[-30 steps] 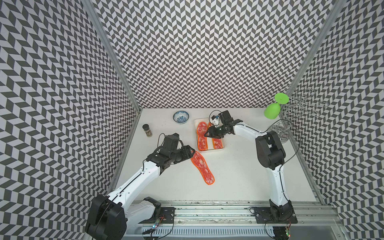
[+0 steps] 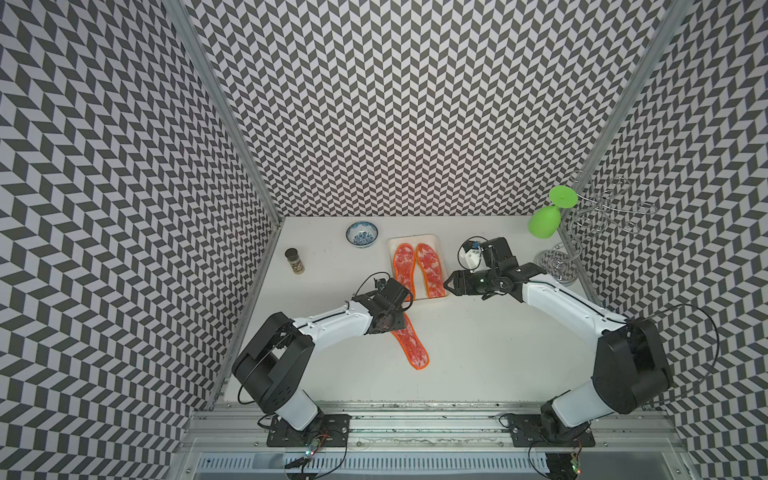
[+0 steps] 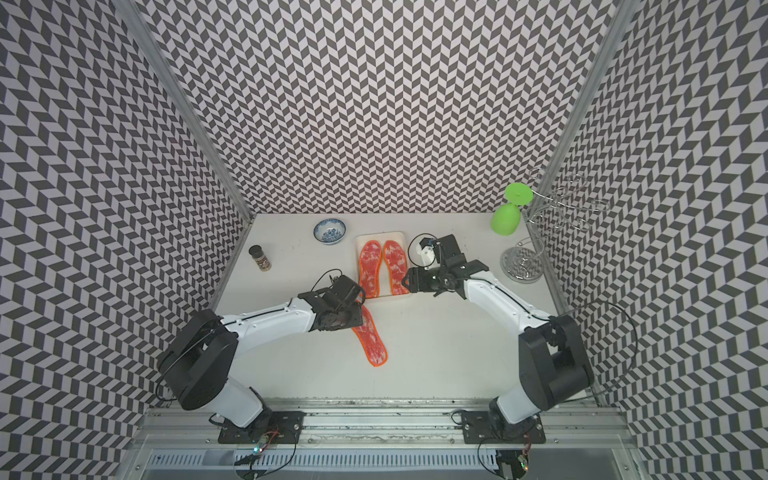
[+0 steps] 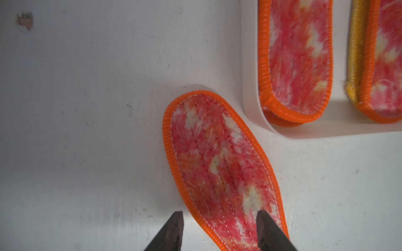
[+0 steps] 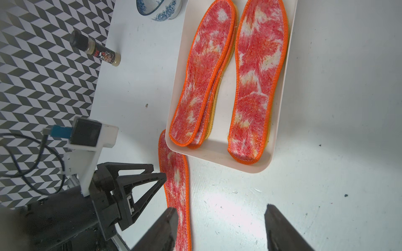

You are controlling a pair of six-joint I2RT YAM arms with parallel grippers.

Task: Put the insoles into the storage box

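Observation:
The white storage box (image 5: 272,161) holds red insoles with orange edging: a stacked pair, the left insole (image 5: 203,71) on top, and a right insole (image 5: 259,79) beside it with a yellow edge under it. Outside, near the box's front left corner, a loose insole (image 4: 222,167) lies flat on the table. My left gripper is over this insole, its fingers apart on either side of it, gripping nothing. Just right of the box, my right gripper is open and empty above the table. In both top views the left gripper covers the loose insole's far end.
Left of the box are a blue-patterned bowl (image 2: 361,233) and a spice bottle (image 2: 294,261). A green cup (image 2: 545,221) hangs on a wire rack (image 2: 561,264) at the back right. The table's front right is clear.
My left gripper has moved right and over the loose insole. The right gripper has drawn back to the right, from above the box to beside it. The insoles look unmoved.

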